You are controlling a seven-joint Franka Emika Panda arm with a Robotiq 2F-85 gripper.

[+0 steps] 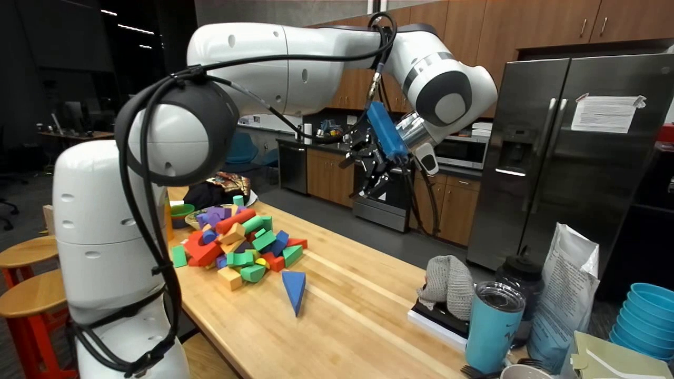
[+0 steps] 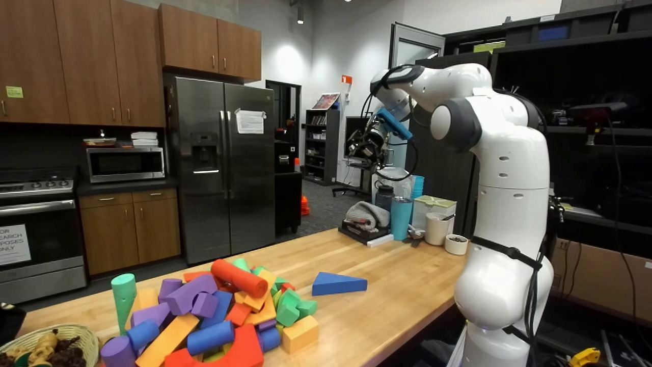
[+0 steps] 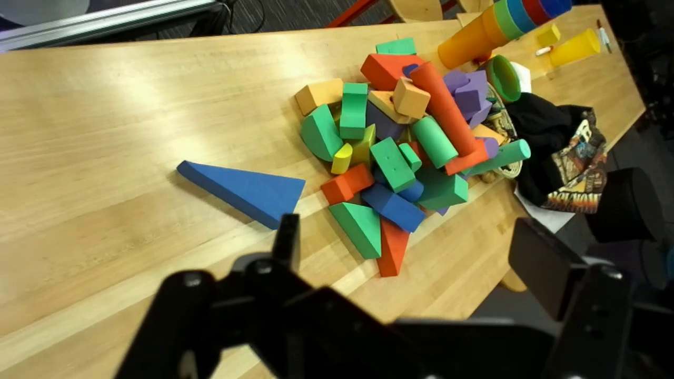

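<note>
My gripper (image 1: pixel 366 167) hangs high over the table, well above everything on it; exterior view 2 shows it (image 2: pixel 365 147) near the arm's side. In the wrist view the dark fingers (image 3: pixel 288 243) stand wide apart, with nothing held between them. A long blue triangular block (image 3: pixel 246 189) lies alone on the wood, a short way from a heap of foam blocks. Red, green, orange, purple, yellow and blue pieces make up the heap (image 3: pixel 392 170), including a red cylinder (image 3: pixel 442 107) lying on top. Some blocks are partly hidden under others.
Stacked cups (image 3: pixel 502 28), a green bowl (image 3: pixel 503 79) and dark cloth (image 3: pixel 543 132) sit beyond the heap. A teal tumbler (image 1: pixel 494 328) and grey cloth (image 1: pixel 448 284) occupy the opposite end. Bare wood (image 1: pixel 354 297) lies between.
</note>
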